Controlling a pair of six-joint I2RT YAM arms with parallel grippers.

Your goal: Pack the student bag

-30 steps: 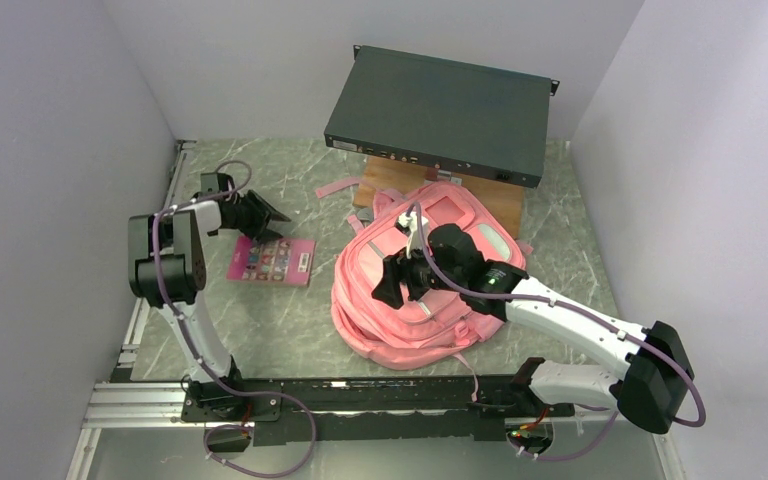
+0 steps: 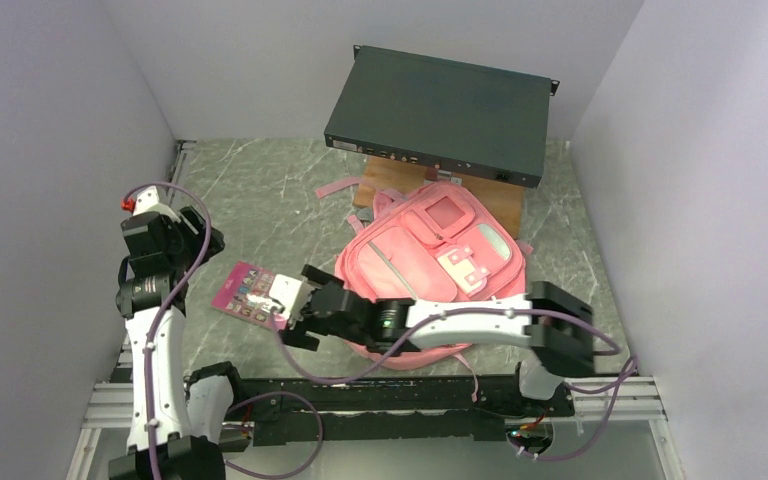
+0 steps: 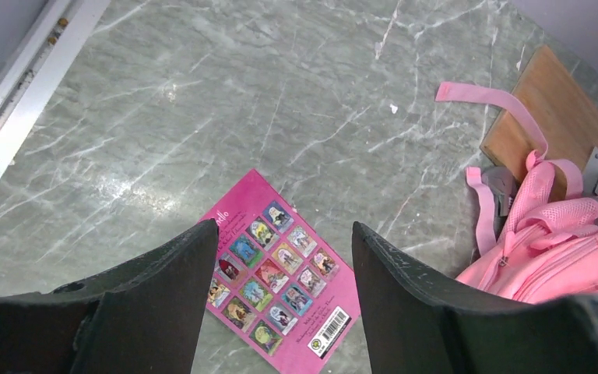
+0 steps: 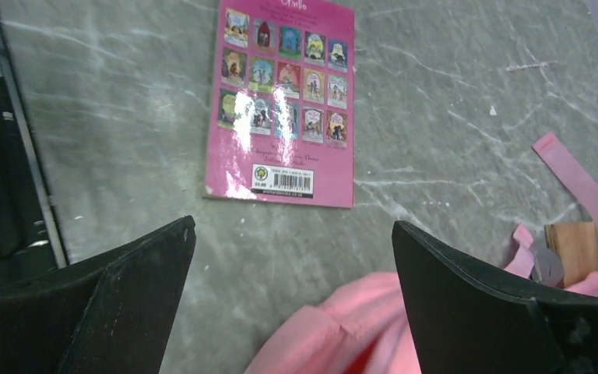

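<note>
A thin pink book (image 2: 244,293) printed with small pictures lies flat on the grey marbled surface, left of the pink bag (image 2: 460,255). In the left wrist view the whole bag cannot be seen, only its strap side. My left gripper is open above the book (image 3: 280,273), apart from it, with nothing between its fingers. From the right comes my right gripper, also open and empty, low over the bag's near-left side. The book (image 4: 280,105) shows ahead of it, its barcode end nearest. The right arm hides part of the bag's front.
Behind the bag, a wooden board (image 2: 510,205) lies under a large dark box (image 2: 440,110). A pink strap (image 2: 338,187) trails left of the board. Marbled surface at the back left is otherwise bare; walls close in both sides.
The book has turned and shifted toward the near left. My left gripper has drawn back left, away from the book. My right gripper has swept left and nearer the front, from above the bag toward the book.
</note>
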